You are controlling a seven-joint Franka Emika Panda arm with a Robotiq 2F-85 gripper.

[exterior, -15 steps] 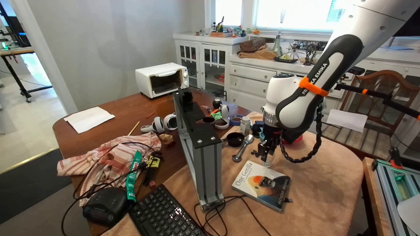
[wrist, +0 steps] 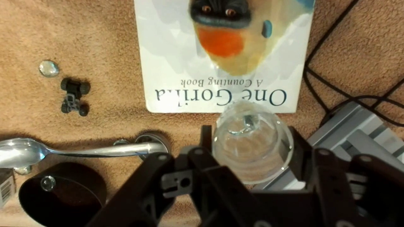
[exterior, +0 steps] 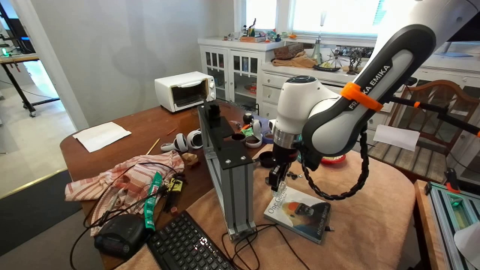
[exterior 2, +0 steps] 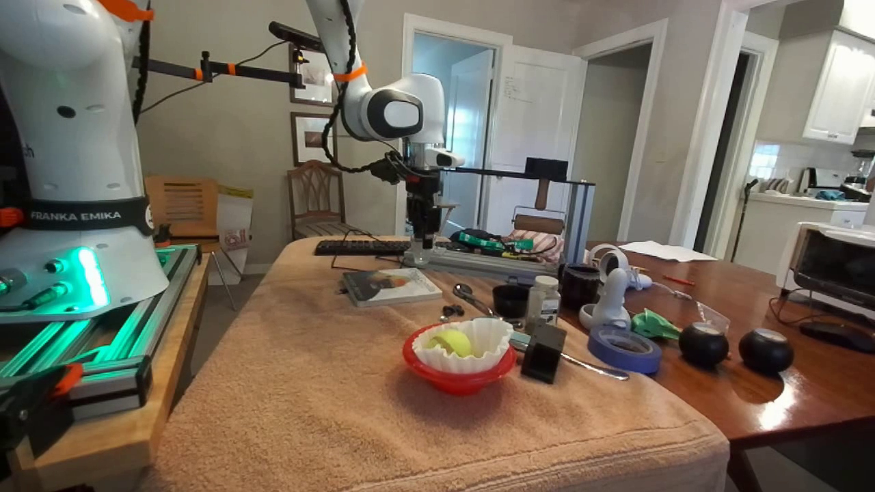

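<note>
My gripper is shut on a clear, round plastic or glass cup (wrist: 250, 166), gripped at its sides. In the wrist view, something small and shiny shows through the cup, but I cannot tell whether it lies inside. The cup overlaps the lower edge of the "One Gorilla" book (wrist: 170, 56), which lies flat on the towel. In exterior view 1 the gripper (exterior: 278, 184) is over the book's upper left corner. From the other side, the cup (exterior 2: 418, 253) hangs below the fingers, in front of the metal frame; its height above the surface is hard to tell.
Left of the cup lie a spoon (wrist: 94, 151), a black cup (wrist: 62, 189), a toy car (wrist: 74, 96) and a glass bead (wrist: 49, 68). The metal frame (exterior: 238, 193) stands close by. A red bowl (exterior 2: 459, 381) holds a paper liner and a yellow-green ball (exterior 2: 453, 342). The towel's front is clear.
My arm has moved left in exterior view 1, carrying the clear cup toward the metal frame and across the book's corner. It now blocks the spoon and bottle there. The book has barely shifted.
</note>
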